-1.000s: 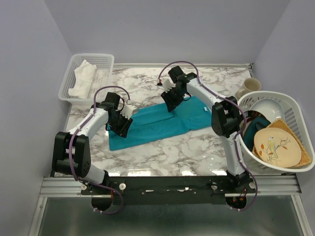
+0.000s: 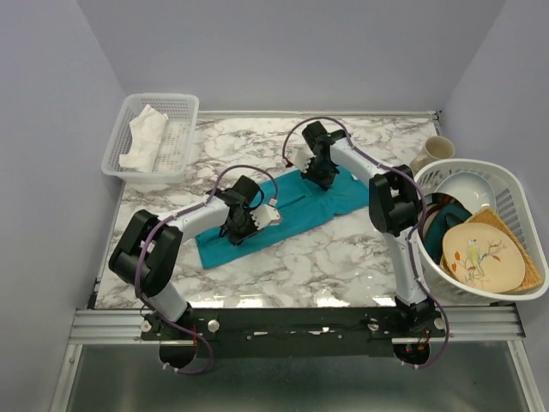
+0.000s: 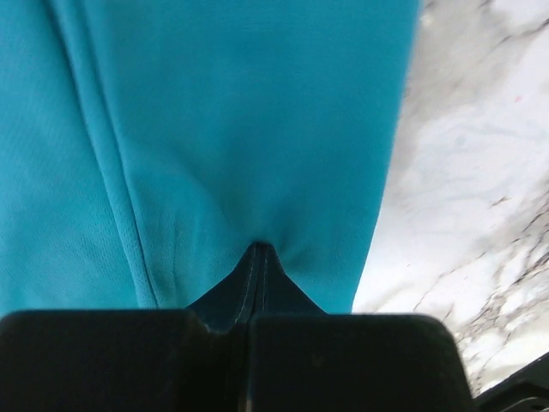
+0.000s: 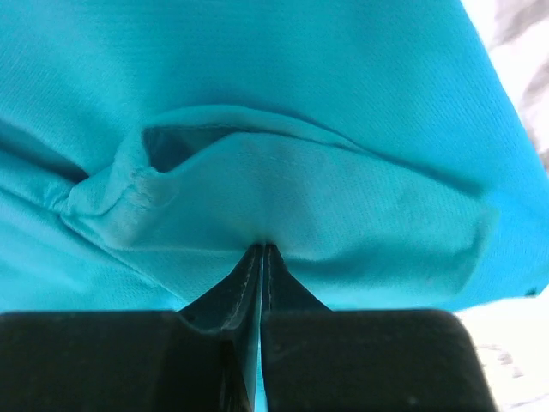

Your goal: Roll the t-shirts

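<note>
A teal t-shirt [image 2: 296, 221] lies on the marble-patterned table as a long folded strip, slanting from lower left to upper right. My left gripper [image 2: 232, 239] is over its left part. In the left wrist view my left gripper is shut, its tips touching the cloth near a long fold; whether any fabric is pinched is hidden. Toward the strip's right part is my right gripper [image 2: 323, 185]. Seen from the right wrist, my right gripper has its fingers close together with a thin gap, tips at a rumpled, overlapping layer of the shirt [image 4: 369, 197].
A white basket [image 2: 182, 142] with a white cloth [image 2: 146, 137] stands at back left. At right a large white basket [image 2: 536, 232] holds plates, beside a beige cup [image 2: 435, 151]. Bare table [image 2: 283, 270] lies in front of the shirt.
My left gripper has moved right along the shirt, and the shirt's left end has shifted slightly right. My right gripper went right.
</note>
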